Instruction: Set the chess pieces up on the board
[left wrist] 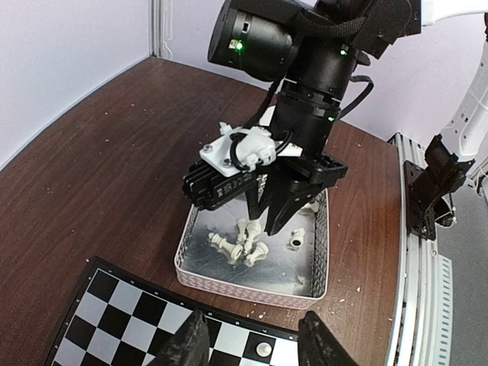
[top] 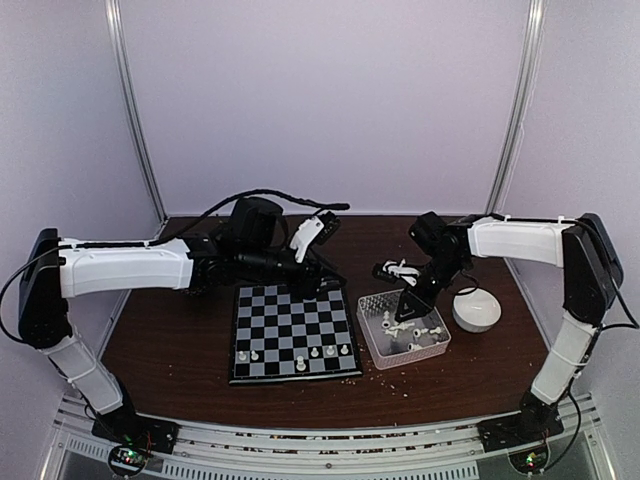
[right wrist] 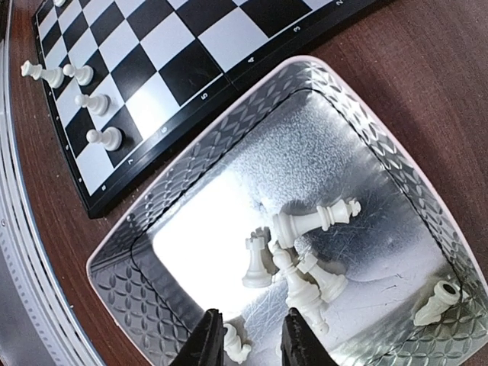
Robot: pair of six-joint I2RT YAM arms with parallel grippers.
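The chessboard (top: pixel 285 325) carries several white pieces along its near edge, among them a pawn (right wrist: pixel 100 139). The pink mesh box (left wrist: pixel 245 290) holds several white pieces lying loose, including a king (right wrist: pixel 309 223) and a rook (right wrist: pixel 255 263). My left gripper hangs open above the board, nothing between its fingers. My right gripper is over the box, its fingers parted above the pieces; a piece (right wrist: pixel 235 348) shows beside the left finger, and whether it is between them I cannot tell.
A white bowl (top: pixel 476 310) stands right of the box. The wooden table (top: pixel 190 370) is bare around the board's left and front. Both arms reach in over the middle.
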